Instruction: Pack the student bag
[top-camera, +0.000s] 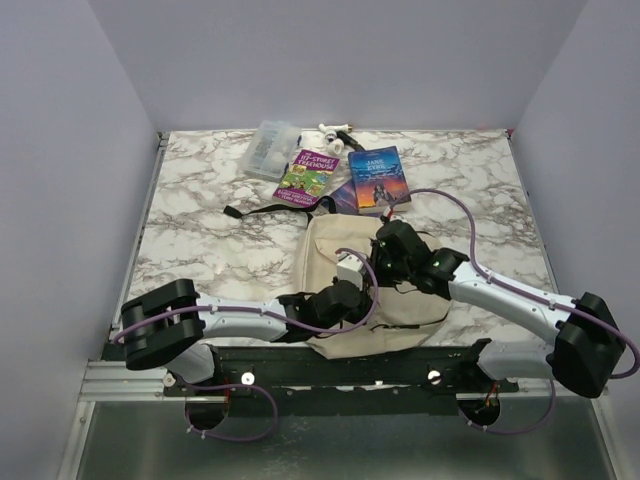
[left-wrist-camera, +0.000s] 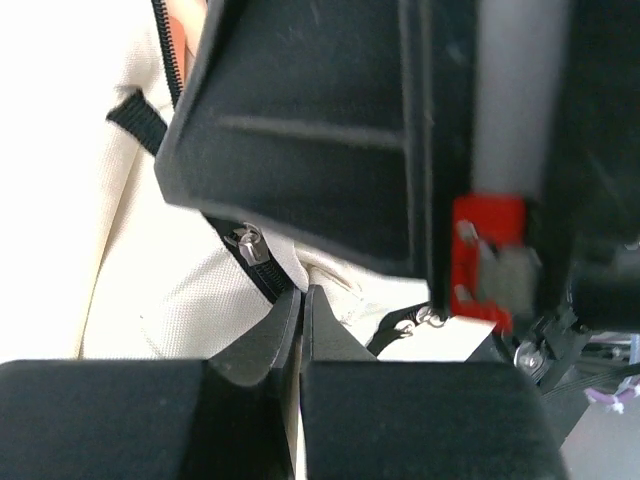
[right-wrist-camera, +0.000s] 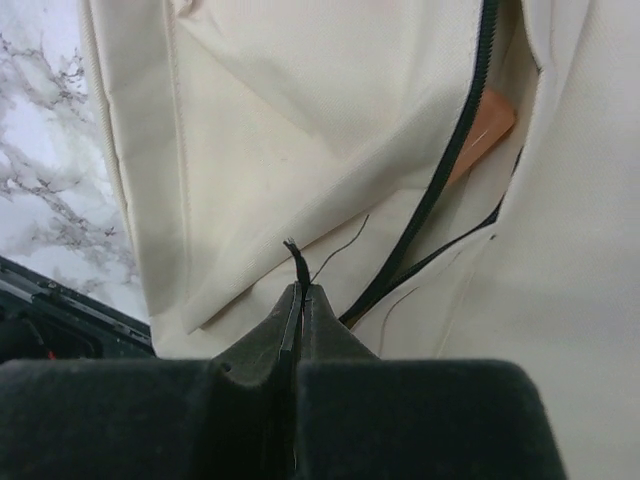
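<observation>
The cream bag (top-camera: 330, 245) lies on the table under both arms. My right gripper is shut on the end of a black zipper tape (right-wrist-camera: 298, 262), which pokes out past its tips. In the left wrist view, that tape passes behind the big dark right gripper and emerges with a metal zipper pull (left-wrist-camera: 250, 245). Just below the pull, my left gripper is shut at the tape's edge; nothing clearly shows between its fingers. In the top view the arms hide both tips.
An orange item (right-wrist-camera: 485, 125) shows through the bag's opening. Behind the bag lie a green-purple book (top-camera: 308, 178), a blue book (top-camera: 378, 180), a clear plastic box (top-camera: 270, 150) and a white-and-black item (top-camera: 338, 140). Bare marble shows at left and far right.
</observation>
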